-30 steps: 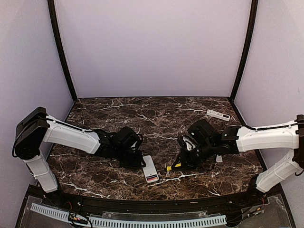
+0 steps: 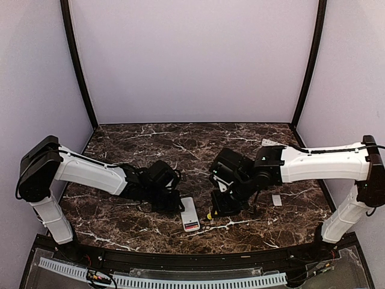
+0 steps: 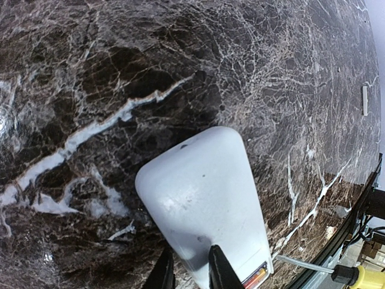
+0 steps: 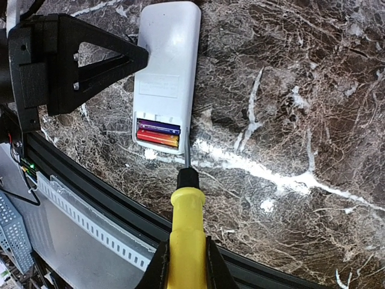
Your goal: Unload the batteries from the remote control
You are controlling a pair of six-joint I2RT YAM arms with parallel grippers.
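Observation:
The white remote control [image 4: 165,66] lies on the dark marble table, its battery compartment uncovered at the near end. Inside sit a purple battery [image 4: 158,126] and an orange battery [image 4: 157,138], side by side. My left gripper is shut on the remote's left edge, one finger over its back. A screwdriver with a yellow handle [image 4: 187,223] is clamped in my right gripper, which is shut on that handle. The thin metal shaft points at the remote, its tip by the right edge beside the compartment; whether it touches cannot be told.
A small white piece [image 2: 277,200] lies on the right side of the table. Farther back, a white object [image 2: 272,142] is partly hidden by the right arm. A perforated metal rail [image 2: 198,282] runs along the front, and the table's rear left is clear.
The right arm has shifted left, bringing the screwdriver nearer the remote and turning its handle. The left arm and the remote have stayed in place.

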